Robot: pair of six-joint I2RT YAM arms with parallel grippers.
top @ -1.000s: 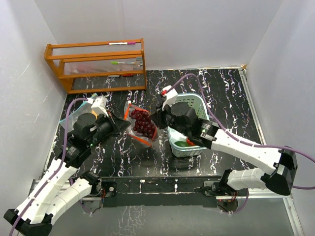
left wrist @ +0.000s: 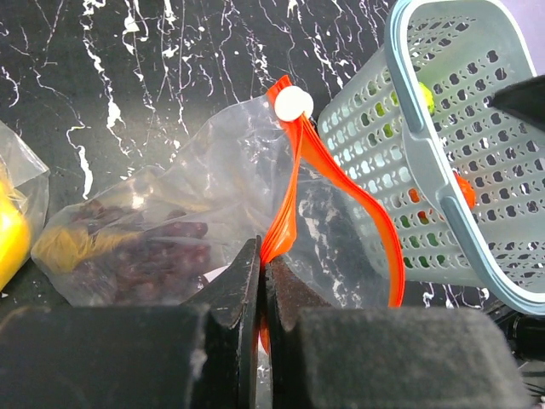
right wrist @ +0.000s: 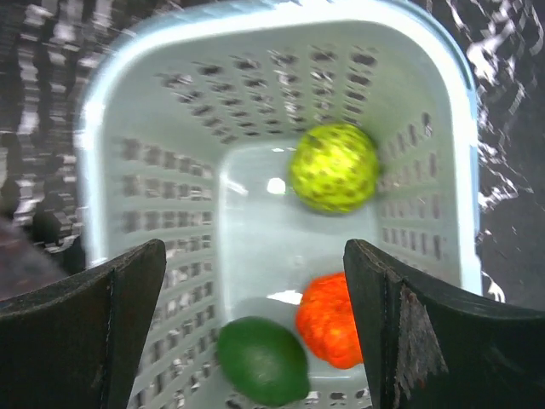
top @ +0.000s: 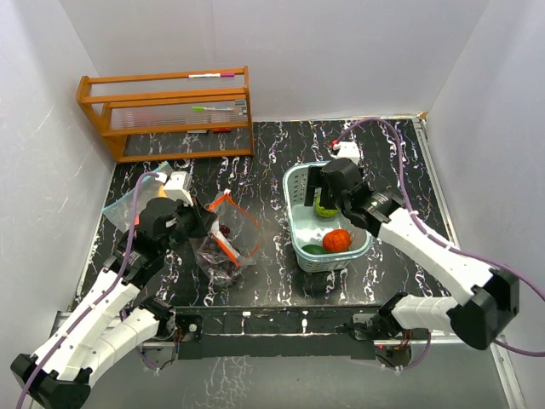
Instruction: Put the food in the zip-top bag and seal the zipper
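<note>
A clear zip bag (left wrist: 128,247) with grapes inside has an orange zipper edge (left wrist: 375,221); my left gripper is shut on that edge, the bag lying beside the basket (left wrist: 409,153). My right gripper is open above the basket, which holds a lime-green item (right wrist: 334,169), an orange item (right wrist: 328,324) and a dark green item (right wrist: 260,362). In the top view the bag (top: 223,264) sits between my left gripper and the basket.
A second bag with a yellow item (left wrist: 13,230) lies at the far left. A wooden rack (top: 123,158) stands at the back left. Bare counter shows behind the bag.
My right gripper has moved right from the bag to over the basket. The bag's opening has sagged narrower, and the grapes are less visible from above.
</note>
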